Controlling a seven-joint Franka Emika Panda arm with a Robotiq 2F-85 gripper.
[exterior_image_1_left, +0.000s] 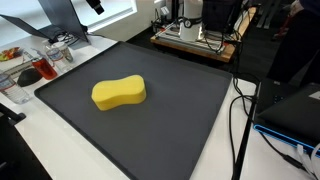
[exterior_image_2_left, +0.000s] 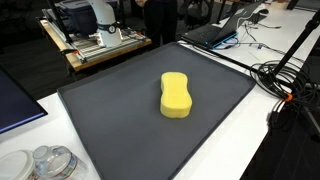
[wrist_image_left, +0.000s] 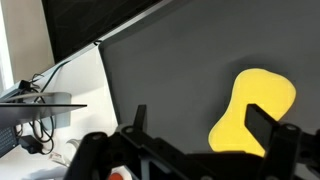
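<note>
A yellow sponge (exterior_image_1_left: 119, 92), narrower at its middle, lies flat on the dark grey mat (exterior_image_1_left: 160, 135). Exterior view 2 shows the same sponge (exterior_image_2_left: 175, 95) near the mat's middle. From the wrist camera, the sponge (wrist_image_left: 250, 110) appears below and to the right, partly covered by one finger (wrist_image_left: 260, 122). My gripper is open above the mat, its fingers wide apart and nothing between them. Only a small dark part of it seems to show at the top edge of exterior view 1.
Clear bottles and a red drink can (exterior_image_1_left: 45, 69) stand left of the mat. Clear containers (exterior_image_2_left: 55, 162) sit at the near left in exterior view 2. Cables (exterior_image_1_left: 240, 100) run along the right side. Most of the mat is bare.
</note>
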